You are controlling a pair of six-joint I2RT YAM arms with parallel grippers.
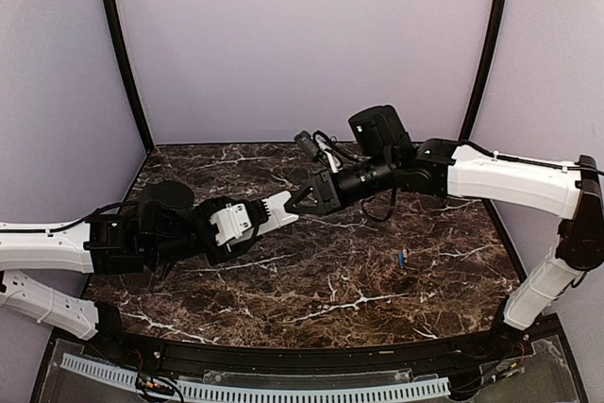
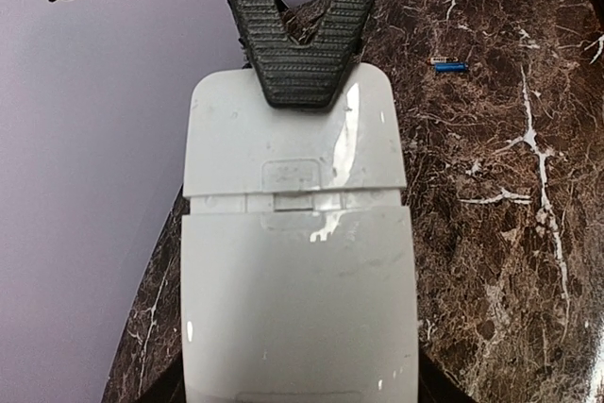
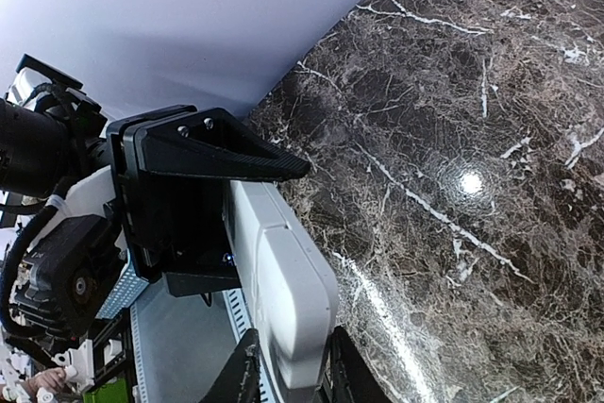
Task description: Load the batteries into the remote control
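Note:
A white remote control (image 1: pixel 278 209) is held in the air between both grippers, its back and battery cover facing the left wrist camera (image 2: pixel 297 299). My left gripper (image 1: pixel 264 212) grips it from the left; in its wrist view the fingers are mostly hidden behind the remote. My right gripper (image 1: pixel 307 197) meets the other end, a ridged finger lying over the remote's upper part in the left wrist view. Two batteries, one blue (image 2: pixel 450 67) and one lighter (image 2: pixel 442 60), lie on the marble table at the right.
The dark marble table (image 1: pixel 330 290) is otherwise clear. Pale walls stand behind and at both sides, with a black rail along the front edge.

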